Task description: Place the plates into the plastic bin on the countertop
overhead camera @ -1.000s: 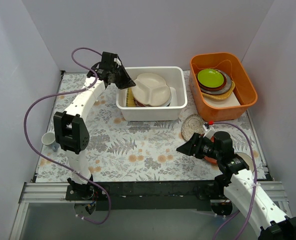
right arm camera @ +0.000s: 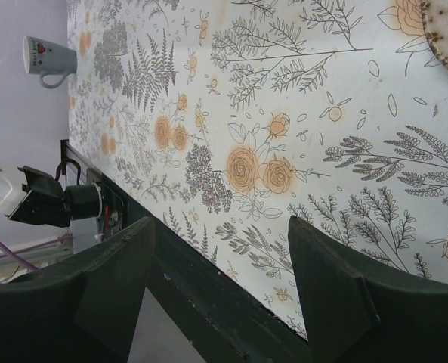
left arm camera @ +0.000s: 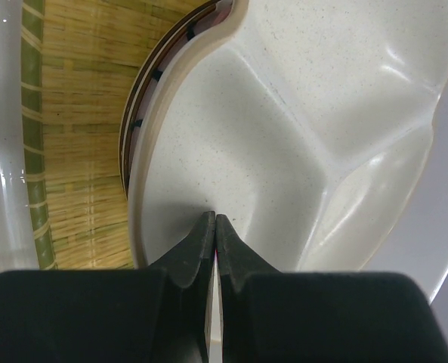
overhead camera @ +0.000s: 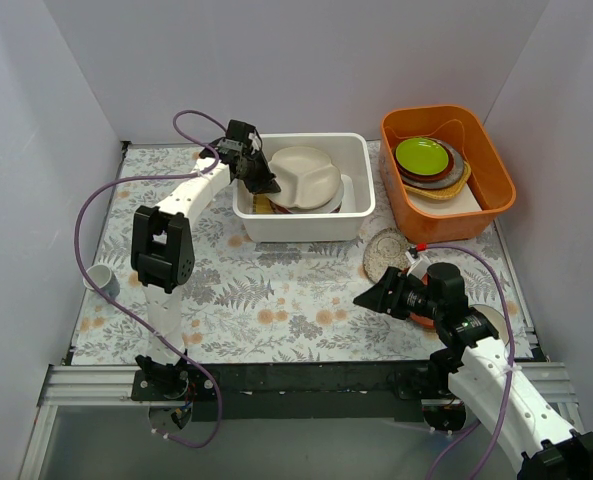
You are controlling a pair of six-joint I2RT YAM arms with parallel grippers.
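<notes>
In the top view, a cream divided plate [overhead camera: 303,178] lies inside the white plastic bin [overhead camera: 306,230], on top of other plates. Over its left edge is my left gripper [overhead camera: 273,186]. The left wrist view shows that gripper shut, tips over the divided plate [left arm camera: 276,128], with nothing visible between them; contact with the plate is unclear. A darker plate rim [left arm camera: 127,144] peeks out beneath, beside a woven yellow piece [left arm camera: 84,151]. My right gripper stands open and empty above the patterned countertop [right arm camera: 231,113].
An orange bin [overhead camera: 406,205] at the back right holds a green plate [overhead camera: 422,156] and several others. A round speckled plate and a reddish dish [overhead camera: 422,321] sit near the right arm. A mug [overhead camera: 102,281] is at far left. The middle countertop is clear.
My left gripper has moved to the right and lower in the top view, from the white bin's left edge to over the divided plate. The right arm and the plates look unmoved.
</notes>
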